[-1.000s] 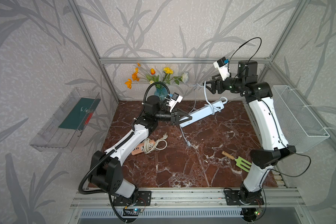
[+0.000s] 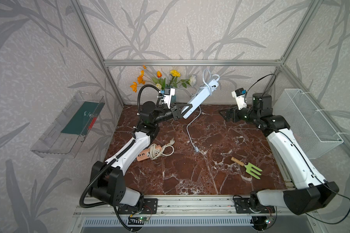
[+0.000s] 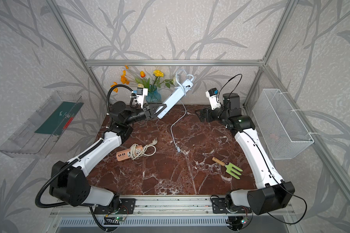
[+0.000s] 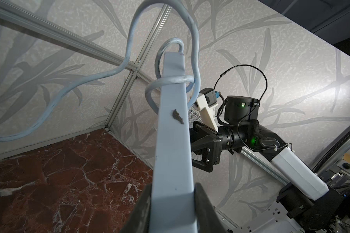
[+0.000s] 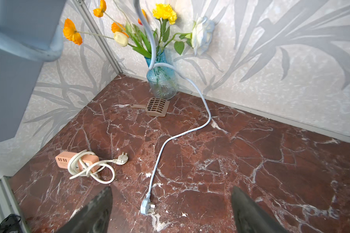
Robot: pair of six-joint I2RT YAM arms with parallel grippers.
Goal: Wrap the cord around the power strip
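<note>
A white power strip (image 2: 198, 100) is held tilted upward by my left gripper (image 2: 181, 110), which is shut on its lower end; in the left wrist view the strip (image 4: 171, 151) runs straight ahead. Loops of its pale cord (image 4: 196, 46) go around and over the upper end. The rest of the cord (image 5: 184, 134) hangs to the table and runs forward to its plug (image 5: 145, 205). My right gripper (image 2: 225, 113) stands open to the right of the strip, holding nothing.
A pink power strip (image 5: 64, 158) with coiled cord lies front left, a green garden fork (image 2: 252, 170) front right. A vase with flowers (image 5: 161, 81) and a slotted scoop (image 5: 156, 106) stand or lie at the back. The middle table is mostly clear.
My left gripper has raised and tilted the strip upward, toward the back. My right gripper has moved down, and the cord it was at now loops above the strip, free of it.
</note>
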